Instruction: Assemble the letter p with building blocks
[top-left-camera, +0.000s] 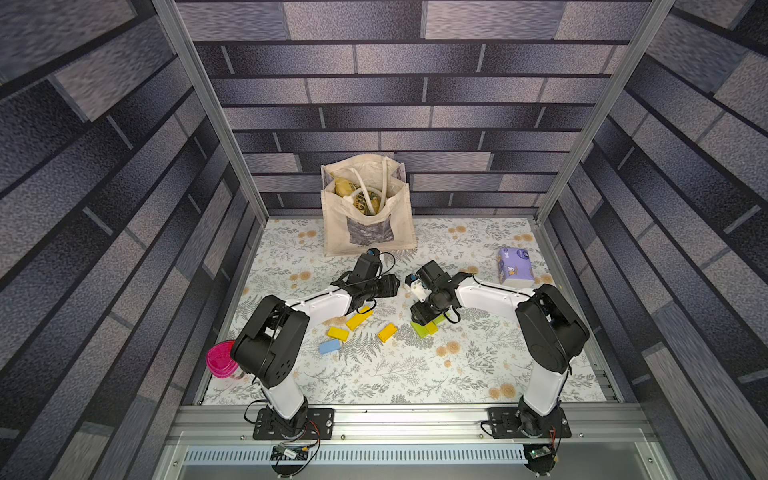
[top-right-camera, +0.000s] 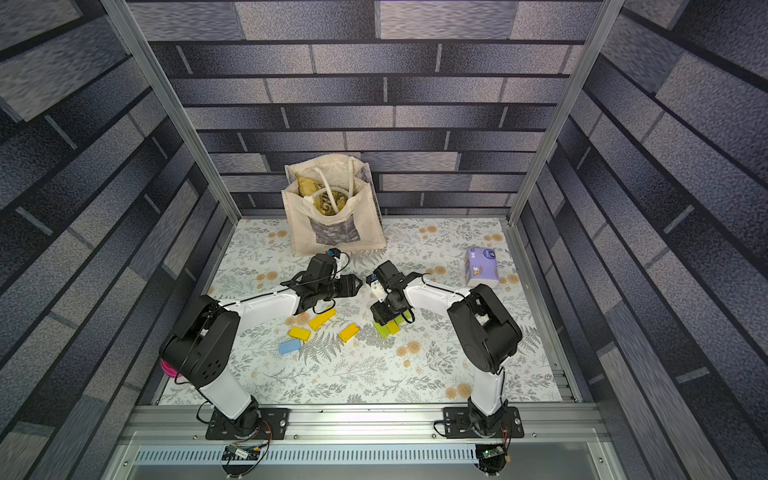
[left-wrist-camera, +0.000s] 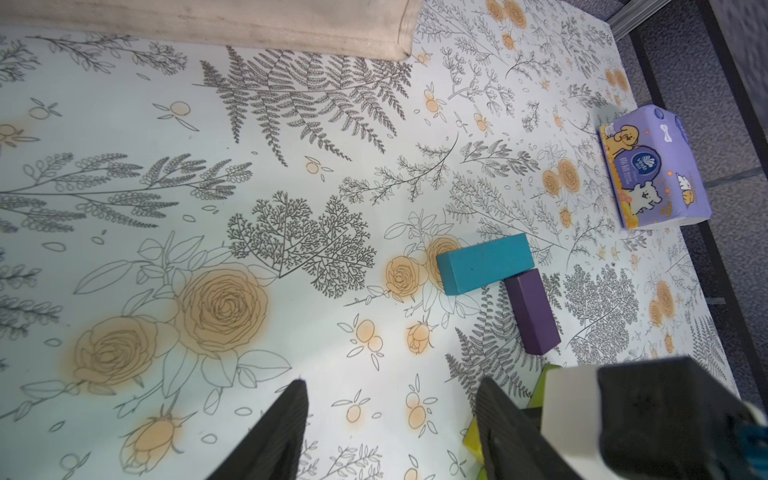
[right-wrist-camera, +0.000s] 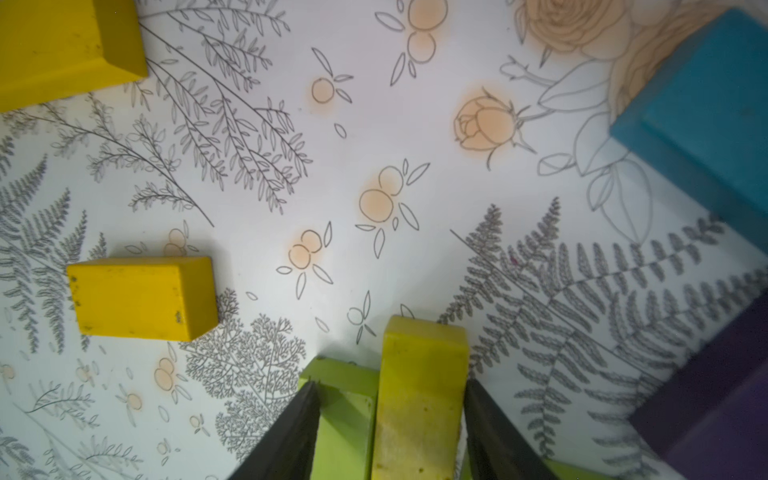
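My right gripper hangs low over a yellow block (right-wrist-camera: 420, 400) lying beside a green block (right-wrist-camera: 340, 416); its fingers are part apart, and whether they grip anything is unclear. My left gripper stands open over bare mat, left of a teal block (left-wrist-camera: 484, 264) and a purple block (left-wrist-camera: 529, 312), which touch. Loose yellow blocks (top-left-camera: 360, 320) and a light blue block (top-left-camera: 329, 346) lie front left of the left gripper.
A cloth bag (top-left-camera: 368, 232) stands at the back middle, a purple packet (top-left-camera: 514, 266) at the right, a pink container (top-left-camera: 221, 360) at the front left. The front middle of the mat is clear.
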